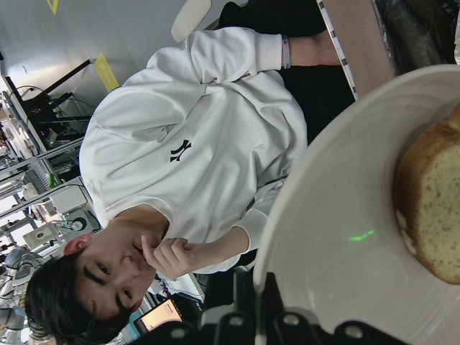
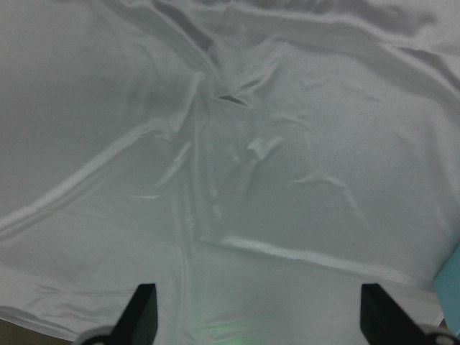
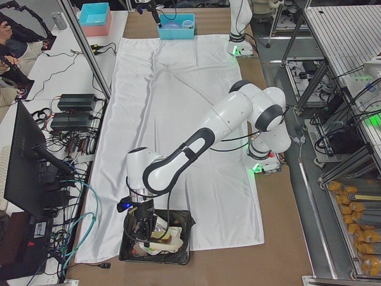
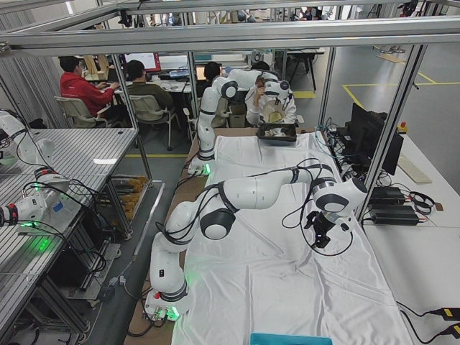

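My left gripper (image 3: 144, 229) is over the black-lined bin (image 3: 184, 238) at the near end of the table. In the left wrist view it is shut on the rim of a white bowl (image 1: 330, 237), which holds a slice of bread (image 1: 431, 201). Other contents of the bin are partly hidden under the gripper. My right gripper stands open above the white cloth (image 2: 287, 180), with nothing seen between its fingers.
A blue bin (image 3: 176, 33) with dishes stands at the far end. A person in white (image 1: 194, 129) sits close by the near end. A monitor (image 3: 24, 167) and cables line the left side; the cloth's middle is clear.
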